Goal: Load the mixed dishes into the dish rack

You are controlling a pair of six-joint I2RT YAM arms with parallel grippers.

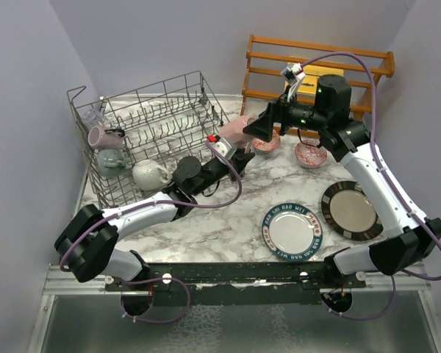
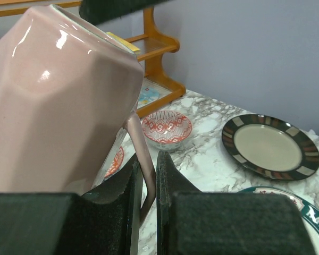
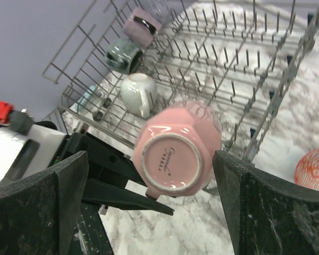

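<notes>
A pink faceted mug (image 3: 173,159) hangs in the air just off the right front side of the wire dish rack (image 1: 160,95). My left gripper is shut on its handle (image 2: 141,143); the mug's base faces the right wrist camera. My right gripper (image 1: 259,121) is open close to the mug, its fingers (image 3: 45,204) on either side of the base in the right wrist view; whether they touch it is unclear. In the rack stand a pink mug (image 1: 105,137), a grey-green mug (image 1: 111,162), a white mug (image 1: 150,174) and a clear glass (image 1: 92,118).
Right of the rack are two red-patterned bowls (image 1: 310,154), a green-rimmed plate (image 1: 292,232) and a dark-rimmed plate (image 1: 352,210). A wooden shelf (image 1: 316,45) stands behind. Marble counter in front of the rack is clear.
</notes>
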